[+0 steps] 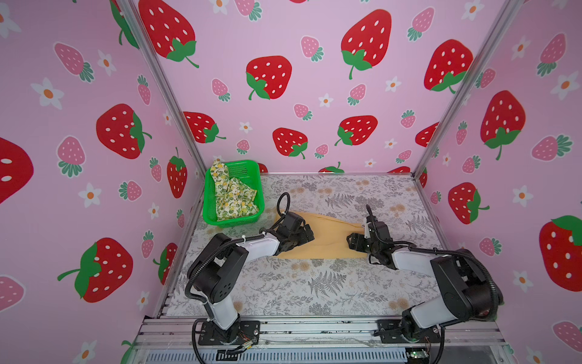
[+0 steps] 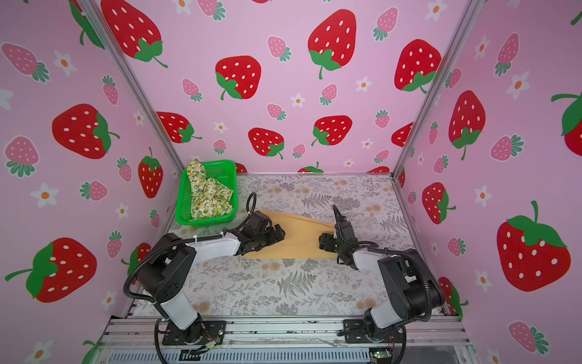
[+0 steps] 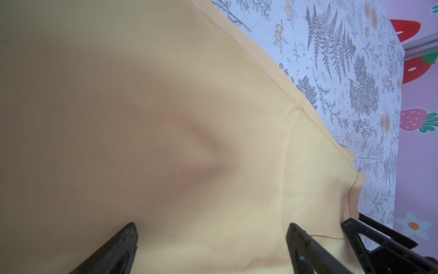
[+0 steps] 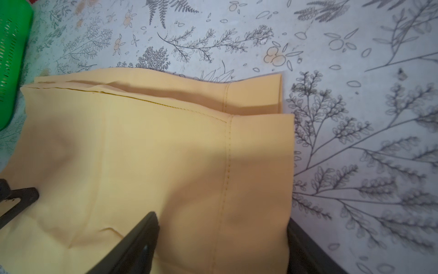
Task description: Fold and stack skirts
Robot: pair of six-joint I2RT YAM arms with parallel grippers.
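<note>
A yellow skirt (image 1: 330, 240) lies spread in the middle of the table. In the right wrist view, the skirt's stitched waistband end (image 4: 257, 182) shows, its two layers slightly offset at the back edge. Over the left part of the cloth, my left gripper is open, its dark fingers wide apart with flat fabric beneath. At the right end stands my right gripper, fingers apart, one over the cloth and the other at the side edge; no cloth looks pinched. The arms cover the skirt's left end and part of its right end in both top views.
A green basket (image 1: 259, 209) stands at the back left, holding crumpled yellow-and-green patterned cloth (image 1: 233, 203). Bare patterned table (image 1: 330, 285) lies in front of the skirt, with more free room behind it and to the right.
</note>
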